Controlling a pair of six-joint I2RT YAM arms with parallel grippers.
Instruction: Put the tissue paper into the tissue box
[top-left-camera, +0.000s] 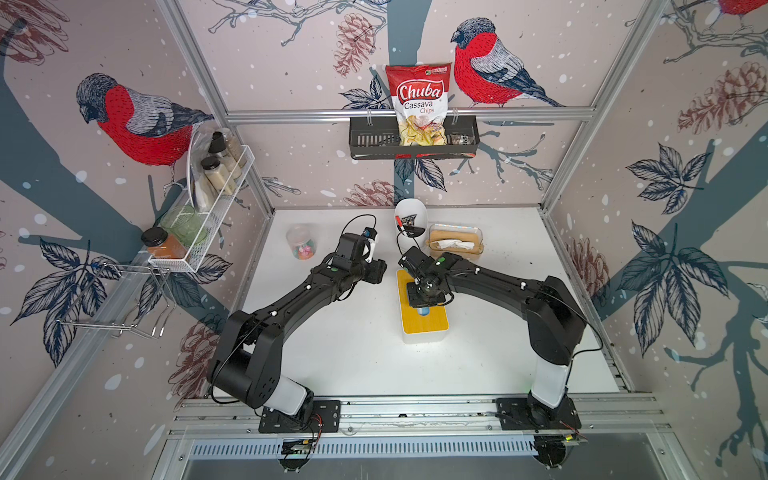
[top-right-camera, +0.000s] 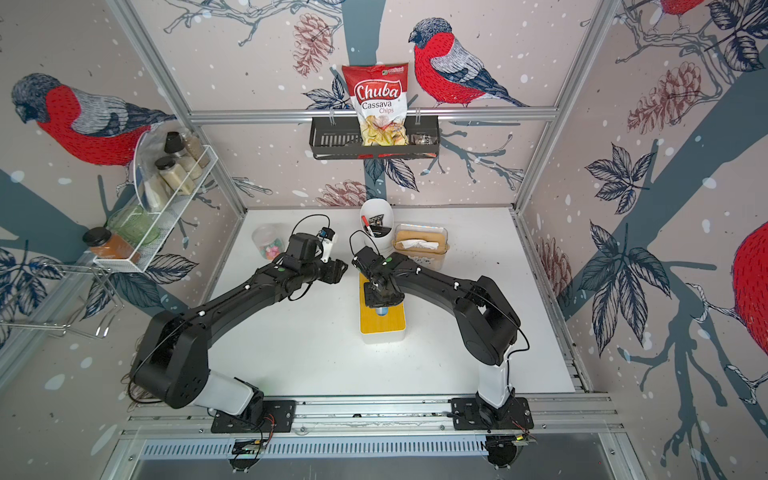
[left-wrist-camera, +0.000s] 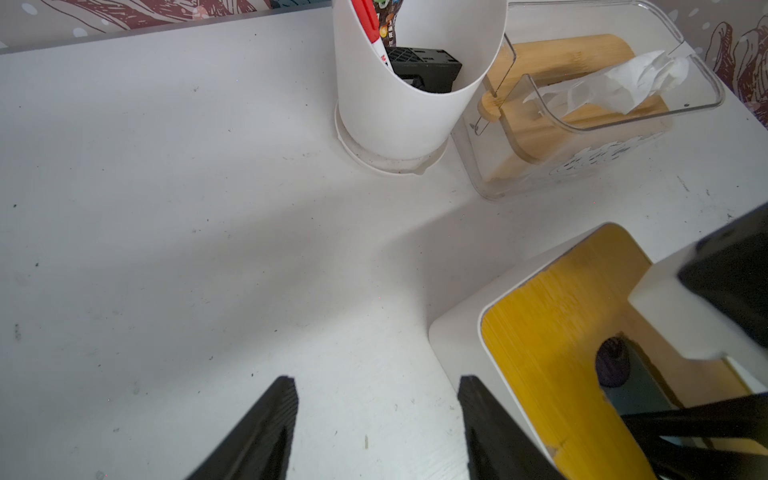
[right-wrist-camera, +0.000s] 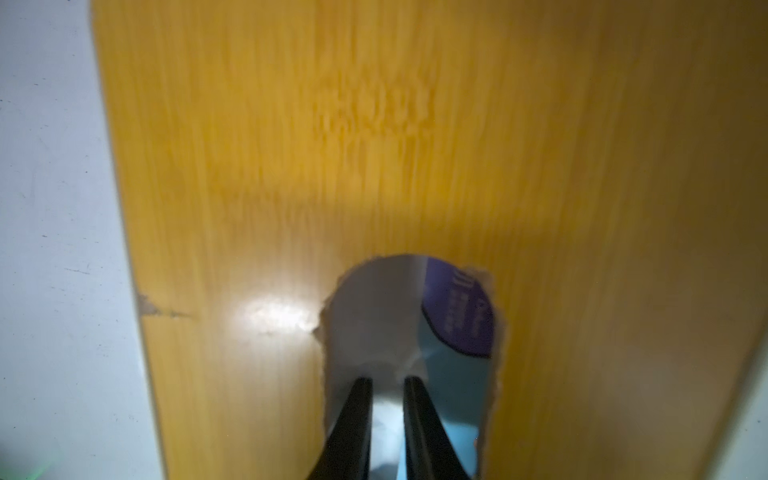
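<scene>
The tissue box, white with a yellow wooden lid (left-wrist-camera: 552, 336), stands at the table's middle. Through the lid's oval opening a blue and grey pack (right-wrist-camera: 448, 376) shows; whether it is the tissue paper is unclear. My right gripper is over the opening, its fingertips a narrow gap apart, with nothing clearly held; their depth relative to the lid is hard to tell. My left gripper stands open above the table just left of the box, with nothing between its fingers.
Behind the box stand a white holder (left-wrist-camera: 400, 120) with pens and a clear container (left-wrist-camera: 496, 180) with wood and white paper. A small cup (top-left-camera: 301, 240) sits back left. A wire rack (top-left-camera: 209, 224) hangs on the left wall. The front left table is clear.
</scene>
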